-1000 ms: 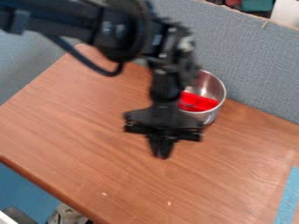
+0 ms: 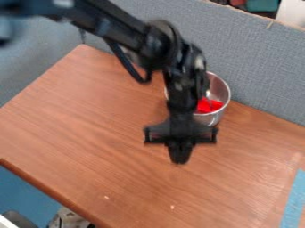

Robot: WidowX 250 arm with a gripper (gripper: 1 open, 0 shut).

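My black gripper (image 2: pixel 180 153) points down over the middle of the wooden table, just in front of a steel pot (image 2: pixel 219 91), and appears shut with nothing visible between its fingers. The pot stands near the back right of the table, partly hidden behind my arm. Something red (image 2: pixel 209 106) shows inside it.
The wooden table (image 2: pixel 84 134) is bare to the left and front. A grey padded wall (image 2: pixel 256 67) runs along the back. A blue strip (image 2: pixel 291 200) lies at the right edge, and some clutter sits below the table's front left corner.
My arm has moved right and slightly down, now hiding more of the pot.
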